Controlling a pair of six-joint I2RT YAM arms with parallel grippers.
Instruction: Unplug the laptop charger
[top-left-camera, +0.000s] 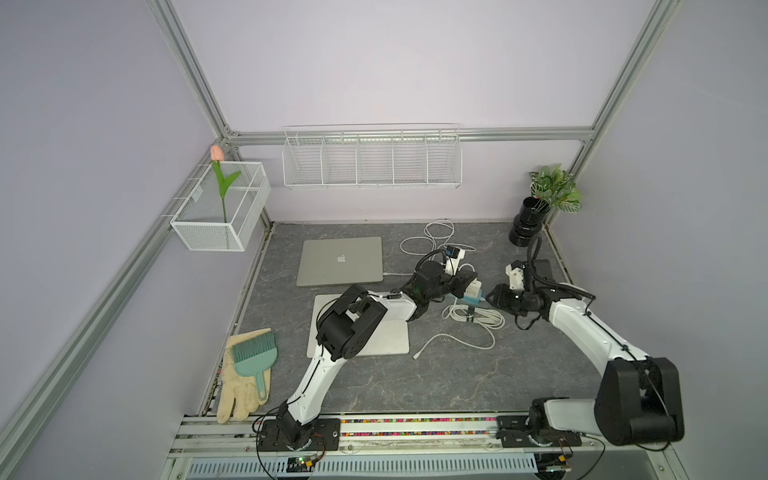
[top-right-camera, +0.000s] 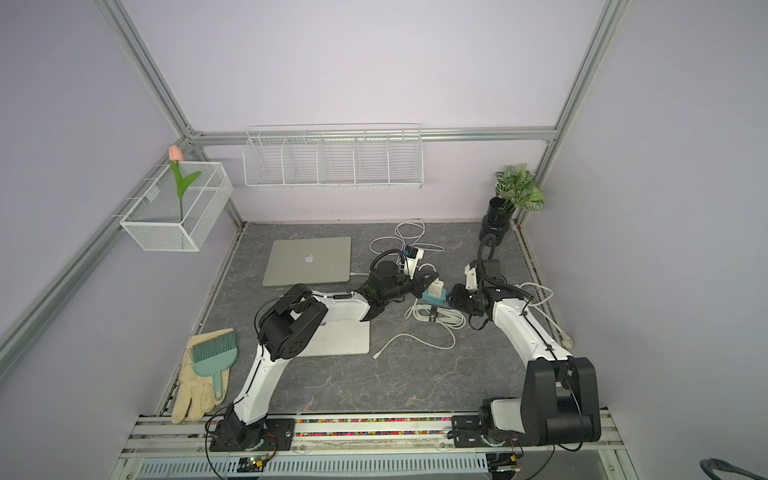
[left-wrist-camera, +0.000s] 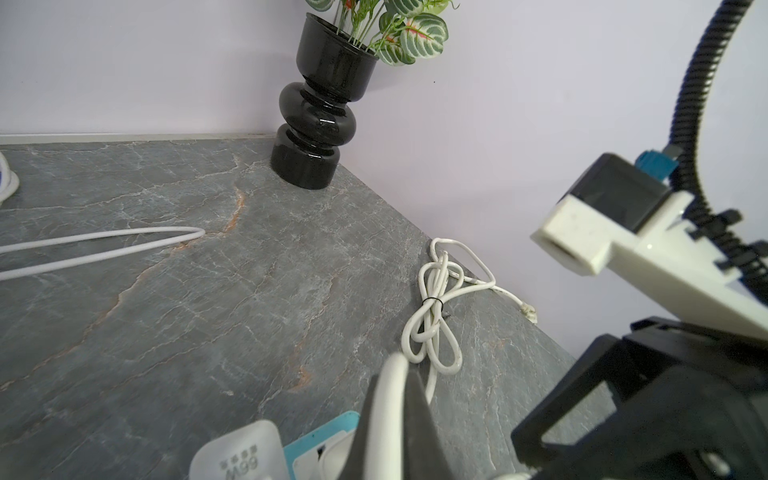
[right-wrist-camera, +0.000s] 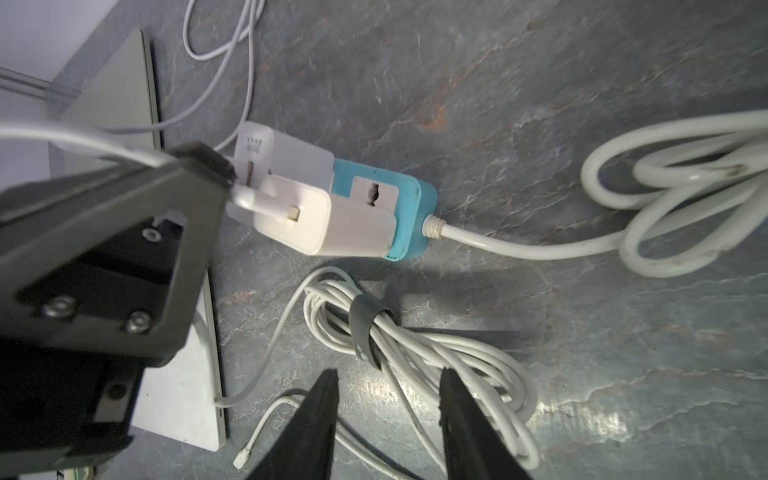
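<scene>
The teal power strip (right-wrist-camera: 413, 218) holds two white chargers, a front one (right-wrist-camera: 356, 228) and a rear one (right-wrist-camera: 294, 154). My left gripper (top-left-camera: 461, 284) is beside them with its fingers together; in its wrist view a white cable (left-wrist-camera: 390, 400) runs up close in front of the fingers, and whether they grip it is unclear. My right gripper hangs over the coiled cable, partly open, nothing between its fingers. The grey laptop (top-left-camera: 340, 261) lies at back left, a silver one (top-left-camera: 376, 344) in front, under the left arm.
A black vase with a plant (top-left-camera: 525, 228) stands at back right. A bundled white cord (left-wrist-camera: 432, 320) lies along the right wall. A glove (top-left-camera: 236, 396) and brush (top-left-camera: 254, 356) lie front left. The front middle of the counter is clear.
</scene>
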